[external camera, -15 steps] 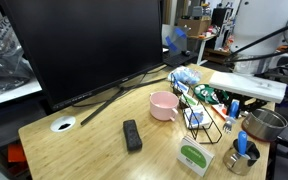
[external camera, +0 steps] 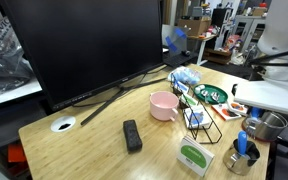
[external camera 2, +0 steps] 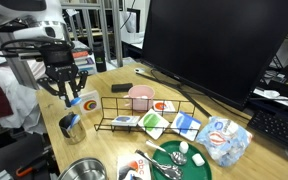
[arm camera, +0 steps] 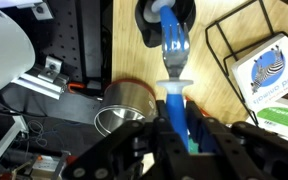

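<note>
My gripper is shut on a fork by its blue handle (arm camera: 176,103). In the wrist view the metal tines (arm camera: 173,42) point away from the gripper, toward a dark metal cup (arm camera: 188,12) at the top edge. Exterior view 2 has the held fork's blue handle (external camera 2: 76,101) above the cup (external camera 2: 71,129). Another blue-handled utensil (external camera: 242,142) stands in that cup (external camera: 241,160). How far the tines are from the cup is hard to tell.
A metal pot (external camera 2: 86,170) stands close to the cup. A wire rack (external camera 2: 134,122) holds picture cards. A white-and-green box (external camera: 195,155), a pink bowl (external camera: 164,106) and a green plate (external camera 2: 181,160) are nearby. Bare table lies around the black remote (external camera: 132,136).
In exterior view 1 the arm has come nearer the camera, filling more of the right side. The fork has moved with it, while the cup and table objects stay put.
</note>
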